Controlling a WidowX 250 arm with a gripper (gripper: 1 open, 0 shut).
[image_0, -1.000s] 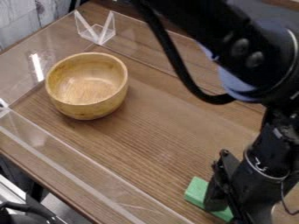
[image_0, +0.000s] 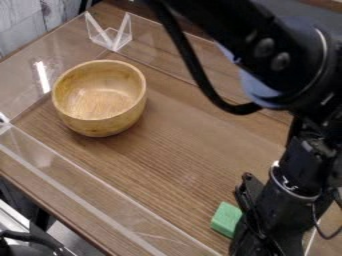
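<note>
My black gripper (image_0: 267, 220) is low at the bottom right, beside a small green block (image_0: 226, 218) on the wooden table. The gripper body covers part of the block's right side. The fingertips are dark and hard to make out; I see nothing clearly held between them.
A tan bowl (image_0: 98, 98) sits on the left of the table (image_0: 160, 160), with a clear plastic V-shaped object (image_0: 111, 31) behind it at the back. The middle of the table is clear. Dark cables lie at the bottom left edge.
The arm and gripper have shifted slightly to the left over the last second. The green block looks about in the same place.
</note>
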